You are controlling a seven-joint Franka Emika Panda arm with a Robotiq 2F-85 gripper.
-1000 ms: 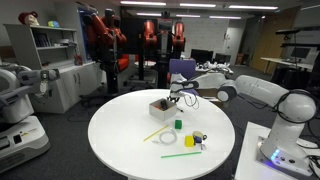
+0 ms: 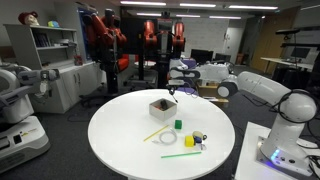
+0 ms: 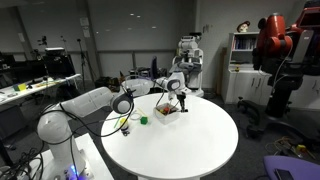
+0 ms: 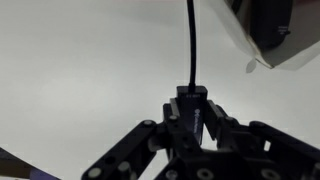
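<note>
A thin black rod-like thing reaches up the wrist view from my gripper, which is shut on its near end. What exactly it is cannot be told. A grey open box shows only its corner at the upper right there, with something dark inside. In exterior view 1 my gripper hangs above the table by the far side of the box. In exterior view 2 the gripper is past the box, with the dark thing below it.
On the white round table, a green block, yellow block, mugs, white ring, yellow stick and green stick lie nearer the base. The table's left part is bare.
From over the box, my gripper has risen and shifted toward the table's far side. The box and the other table objects stay where they were.
</note>
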